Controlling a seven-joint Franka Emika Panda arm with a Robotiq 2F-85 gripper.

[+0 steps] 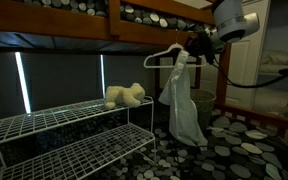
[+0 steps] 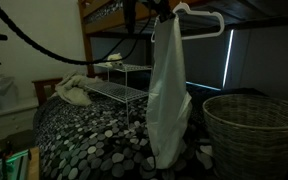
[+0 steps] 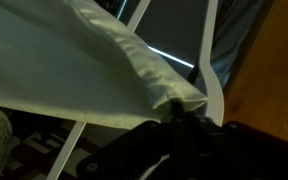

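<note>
A long pale cloth hangs down from my gripper, its lower end reaching the dotted bedding. The gripper is shut, and in the wrist view the cloth's bunched edge comes up to its dark fingertips. A white hanger hangs under the wooden rail, with the cloth's upper part at its right side. In the second exterior view the cloth drapes beside the hanger. Whether the cloth lies over the hanger's bar or only against it, I cannot tell.
A wicker basket stands close to the cloth. White wire shelves fill the left, with a cream plush toy on top. The wooden rail runs overhead. Dotted bedding is open in front.
</note>
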